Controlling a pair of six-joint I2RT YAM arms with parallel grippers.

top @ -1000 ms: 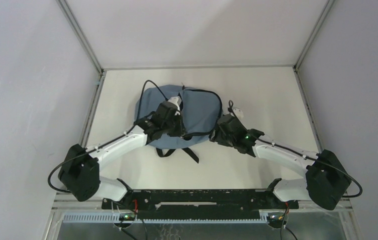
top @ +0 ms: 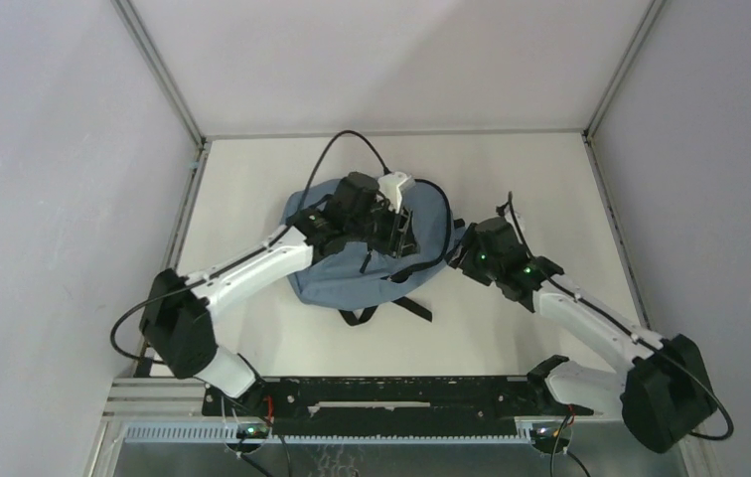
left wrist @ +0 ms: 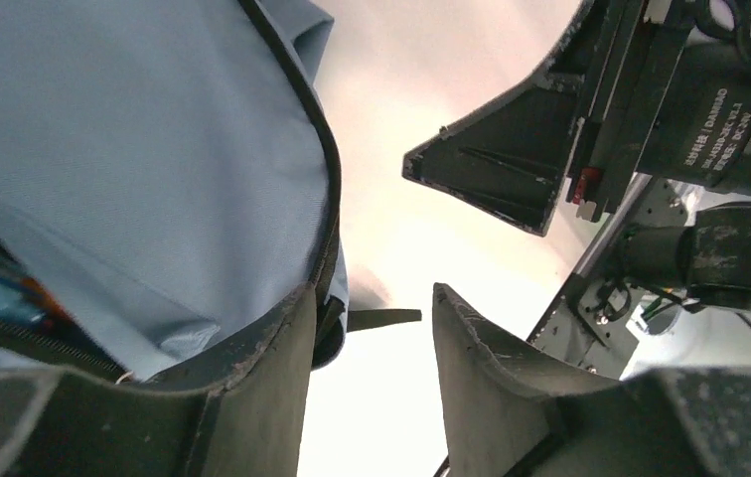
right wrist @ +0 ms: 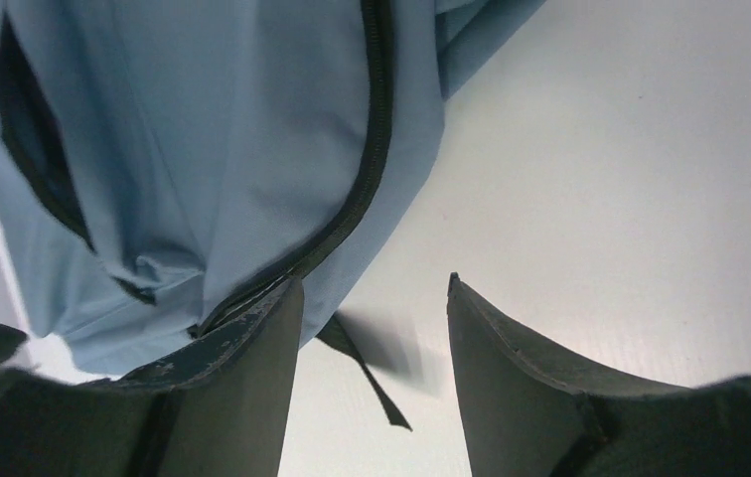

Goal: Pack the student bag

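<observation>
A blue-grey fabric bag (top: 347, 283) with black zipper trim and black straps lies in the middle of the table. My left gripper (top: 398, 238) is over the bag's right part; in the left wrist view its fingers (left wrist: 481, 397) stand open with nothing between them, and a dark opening with something blue and orange shows at the left. My right gripper (top: 459, 256) is at the bag's right edge. In the right wrist view its fingers (right wrist: 521, 397) are apart with nothing held, above the trimmed edge of the fabric (right wrist: 302, 149).
Black straps (top: 411, 306) stick out from the bag's near side. The white table (top: 540, 169) is clear at the right and along the front. Walls border the table at the sides and back.
My left gripper has moved right and toward the back. My right gripper has moved right, away from the bag's middle. The bag has shifted slightly to the right.
</observation>
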